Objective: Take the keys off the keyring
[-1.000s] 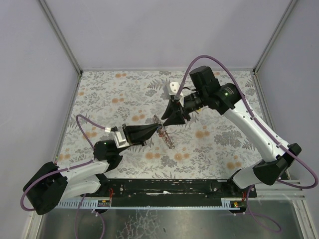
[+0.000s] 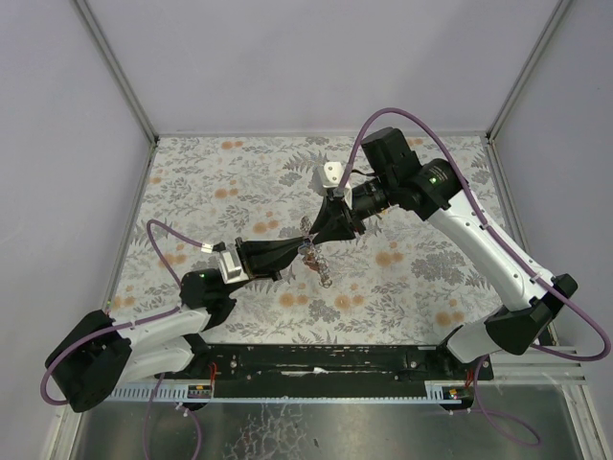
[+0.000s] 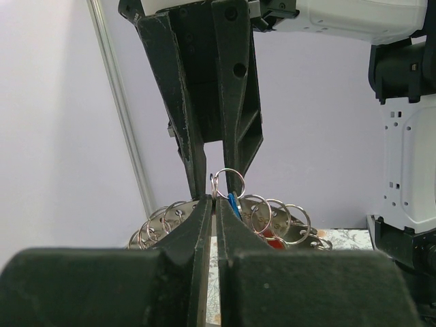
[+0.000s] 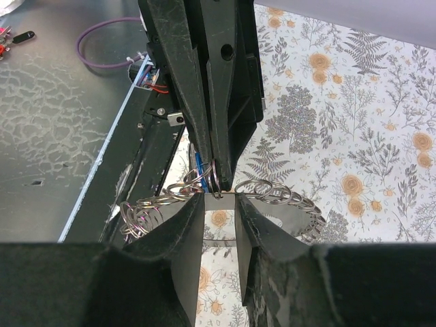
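The keyring, a metal strip (image 2: 317, 261) with wire loops along it, hangs between the grippers. In the left wrist view the loops (image 3: 296, 223) fan out on both sides, with a blue bit beside the fingertips. My left gripper is shut, a thin wire loop (image 3: 231, 170) at its tips. The right gripper points at the left one's tips, its fingers parted by a small gap. Loops (image 4: 143, 214) also show around those tips in the right wrist view. Individual keys are hard to make out.
A flowered cloth (image 2: 230, 163) covers the table, mostly clear. At the front lies a dark glossy surface (image 4: 48, 136), with small red and black items (image 4: 13, 39) at its far corner. Both arms reach close together over the middle.
The hanging strip has swung and turned slightly below the grippers. Its upper part appears closer to the right gripper's tips than a second ago. The arms have barely moved.
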